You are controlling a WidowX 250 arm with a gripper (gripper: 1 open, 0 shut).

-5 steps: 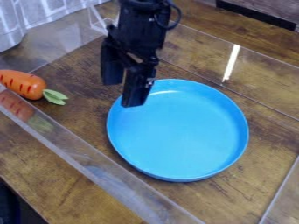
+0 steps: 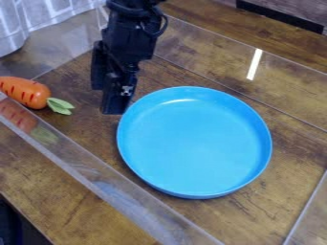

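Note:
My black gripper (image 2: 114,82) hangs pointing down in the upper middle, left of a blue plate (image 2: 192,144) and right of an orange toy carrot (image 2: 26,92) with green leaves. It is open, with nothing seen held. It is above the wooden surface, apart from the carrot.
A clear plastic wall (image 2: 90,177) runs diagonally along the lower left. A pale ribbed object (image 2: 23,21) is at the top left. Bare wood lies to the right of the plate and behind it.
My gripper has moved left, away from over the plate and toward the carrot. The carrot and plate have stayed in place.

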